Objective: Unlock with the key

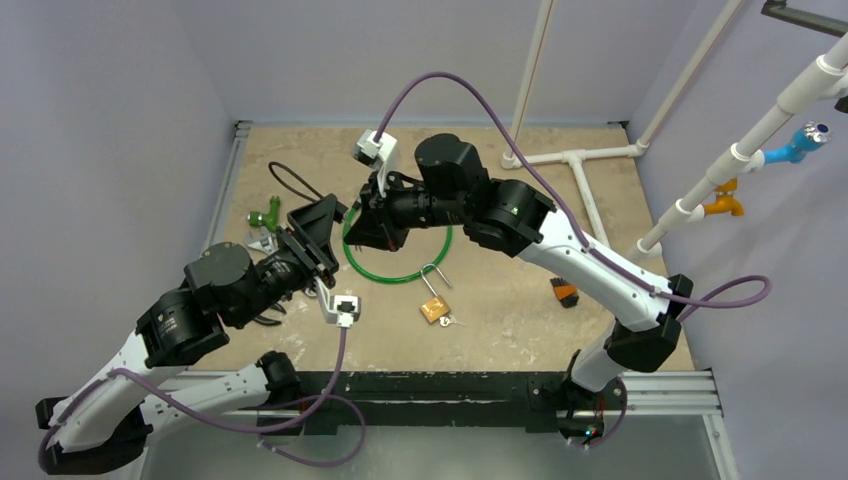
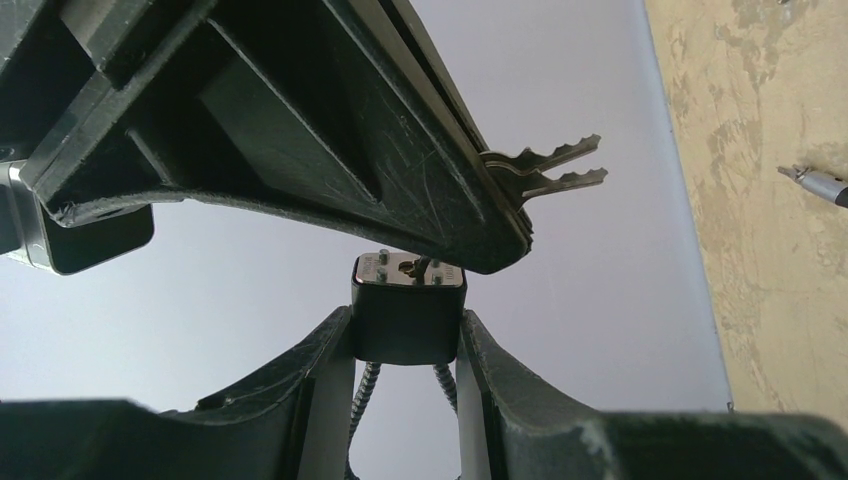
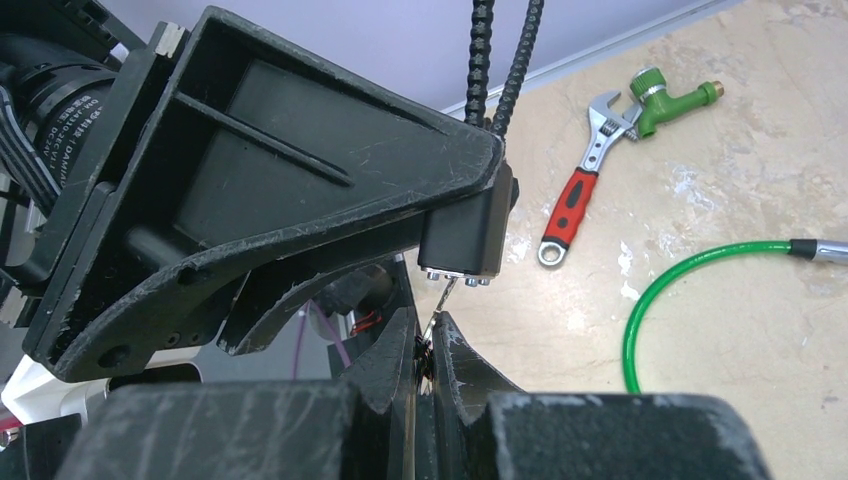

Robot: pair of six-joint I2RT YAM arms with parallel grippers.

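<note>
My left gripper is shut on a black lock (image 2: 408,320), whose metal face with keyhole shows in the left wrist view; its cable shackle hangs away from that face. My right gripper is shut on the keys (image 2: 545,178), with blades poking out from its fingertips in the left wrist view. In the right wrist view a key shaft runs toward the lock's keyed face; whether it enters cannot be told. In the top view both grippers meet over the middle-left of the board, their tips partly hidden.
On the board lie a green hose loop (image 1: 395,278), a brass padlock (image 1: 434,308) with keys, an adjustable wrench (image 3: 572,200) and a green fitting (image 3: 665,100). White pipes (image 1: 590,200) line the right side. The front middle is mostly clear.
</note>
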